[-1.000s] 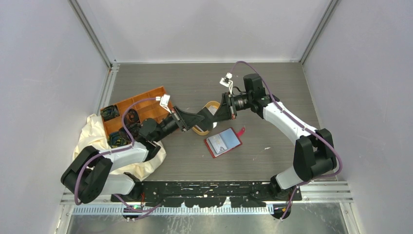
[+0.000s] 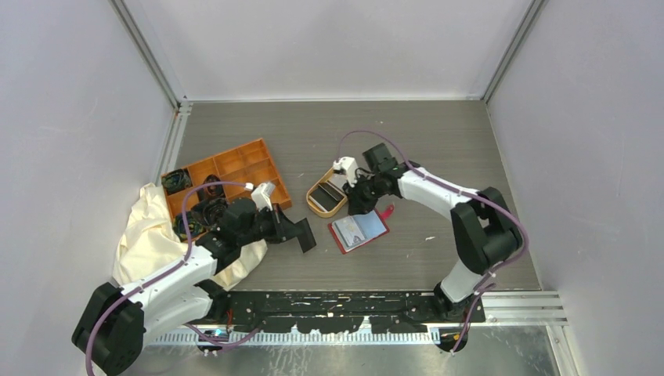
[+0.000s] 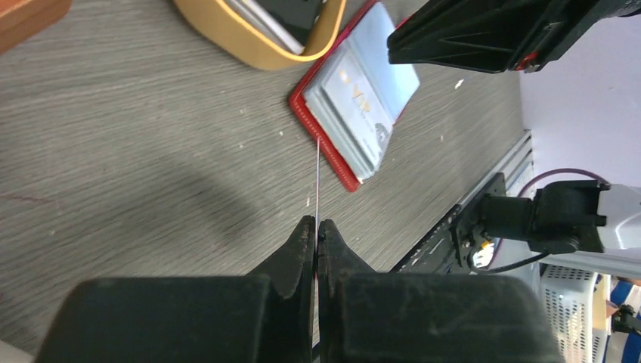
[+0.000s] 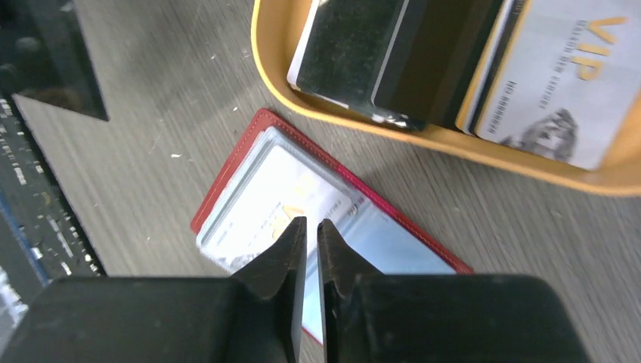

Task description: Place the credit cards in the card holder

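Observation:
A dark card is pinched in my left gripper, left of the card holder; in the left wrist view the card shows edge-on as a thin line. The red card holder lies open on the table, with clear sleeves and a pale card on one side. My right gripper hovers over the holder, fingertips nearly together, with no card visible between them. In a tan oval tray are more cards: dark ones and pale ones.
An orange compartment box with dark coiled items stands at the left, a cream cloth beside it. The tray sits just behind the holder. Bare table lies to the right and at the back.
My left gripper has drawn back toward the left and front with the dark card. My right gripper has come left and toward the front, over the holder.

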